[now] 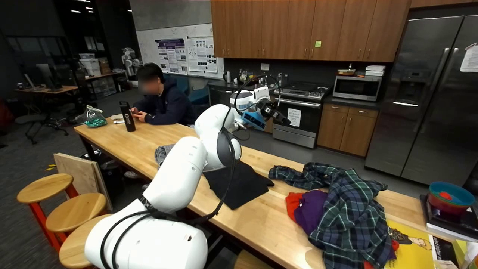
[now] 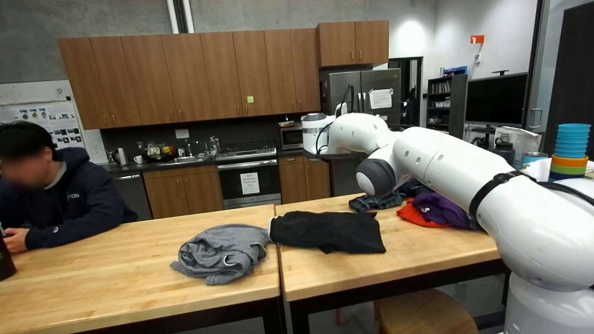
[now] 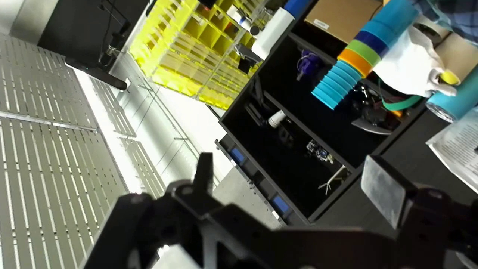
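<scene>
High above the far side of the table, my gripper [image 1: 283, 117] is tilted sideways toward the fridge side in exterior view 1. In the wrist view its two fingers [image 3: 204, 172] stand wide apart, open, with nothing between them. Below lies a flat, folded black garment [image 2: 328, 231] on the table. Beside it is a crumpled grey garment [image 2: 222, 253], mostly hidden by the arm in exterior view 1. A green-and-navy plaid shirt [image 1: 351, 210] is heaped at the right, next to purple cloth [image 1: 311, 210] and red cloth [image 1: 293, 204]. No garment touches the gripper.
A seated person [image 1: 163, 101] is at the table's far left, by a black bottle [image 1: 127, 117]. Colourful bowls [image 1: 450, 199] and a yellow book [image 1: 408, 244] occupy the right end. Bare wood shows between the black garment and the plaid heap.
</scene>
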